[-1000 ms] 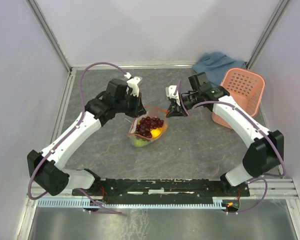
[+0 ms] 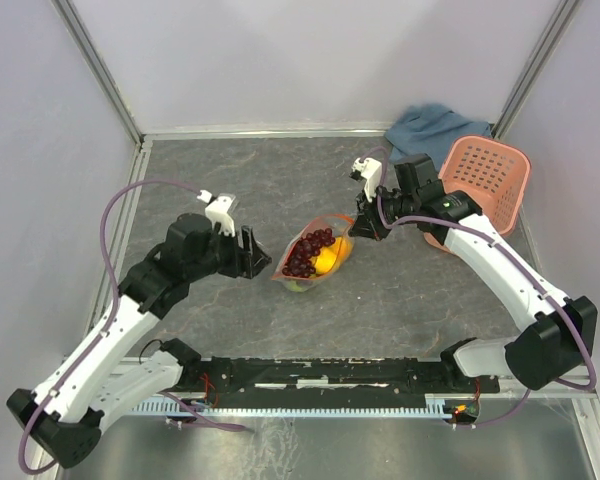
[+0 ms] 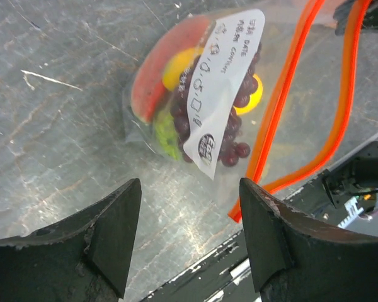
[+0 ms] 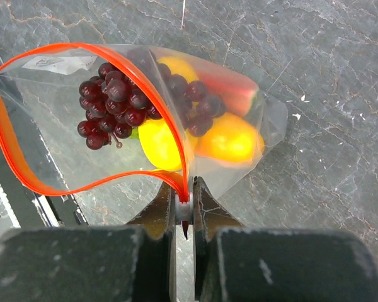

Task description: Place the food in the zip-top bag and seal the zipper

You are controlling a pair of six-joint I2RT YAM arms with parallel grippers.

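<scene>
The clear zip bag (image 2: 295, 275) with an orange zipper (image 4: 6, 145) holds dark grapes (image 4: 116, 100), yellow and orange fruit (image 4: 227, 138) and a red-and-green piece. Its mouth gapes toward the front left in the right wrist view. My right gripper is shut on the zipper end at the bag's right corner. My left gripper stands open left of the bag, apart from it in the top view, with the zipper's free end near its fingers in the left wrist view.
A pink basket (image 2: 500, 170) stands at the right, with a blue cloth (image 2: 430, 130) behind it. The grey tabletop is clear at the back and left. A dark rail runs along the front edge.
My left gripper has moved left and down, away from the bag's top edge. My right gripper has shifted right with the bag's corner, and the bag has moved right with it.
</scene>
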